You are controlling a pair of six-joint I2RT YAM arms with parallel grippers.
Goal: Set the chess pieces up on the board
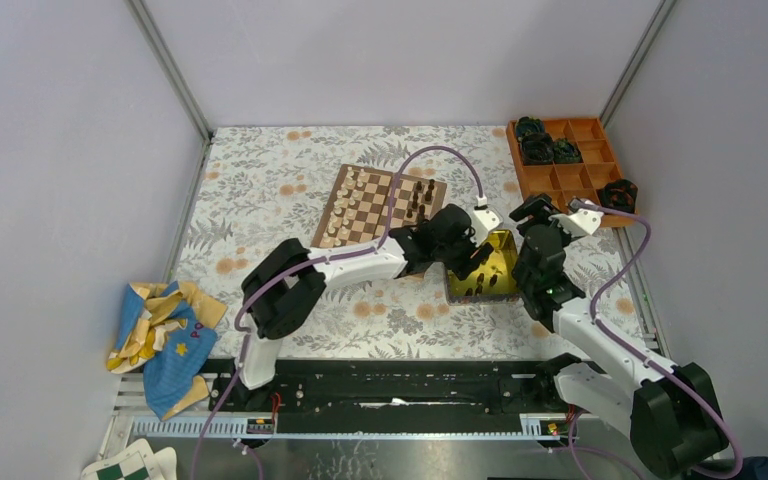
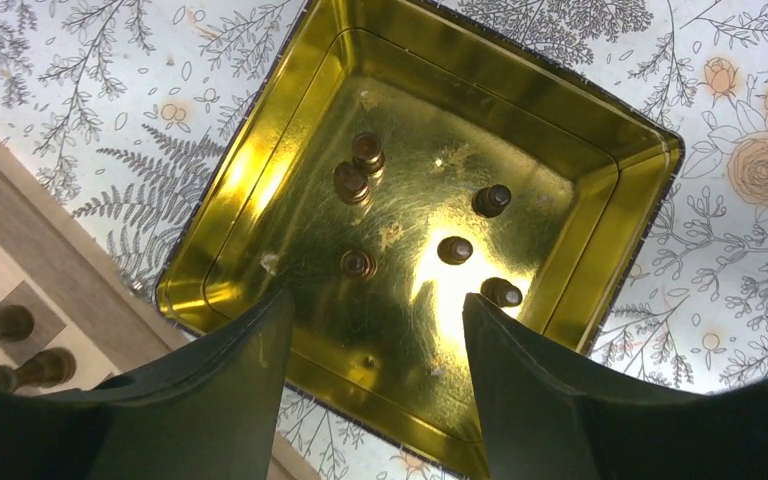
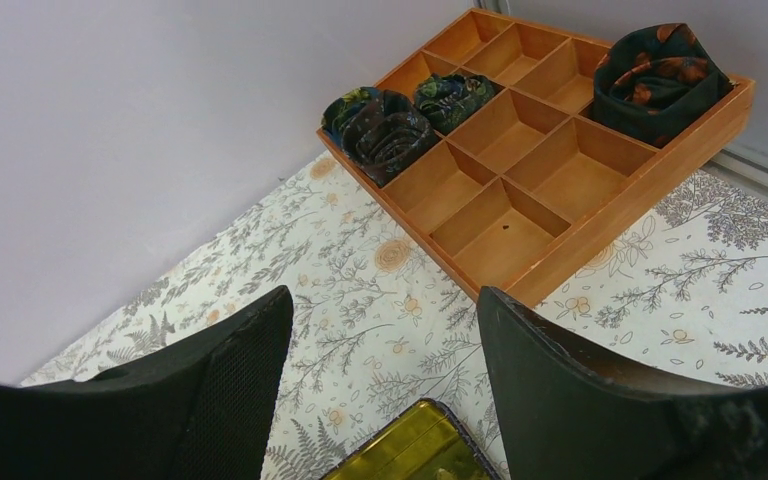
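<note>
In the top view the chessboard (image 1: 368, 197) has white pieces along its left side and dark pieces at its right. Several dark pieces stand in the gold tray (image 2: 400, 120), including a pawn (image 2: 455, 250). My left gripper hangs above this tray, open, with nothing visible between its fingers. My right gripper is open and empty, to the right of the tray in the top view, facing the back of the table.
A wooden compartment box (image 1: 580, 180) with dark cloths stands at the back right. A blue and yellow cloth (image 1: 175, 365) lies off the table's left edge. The table is clear left of the board.
</note>
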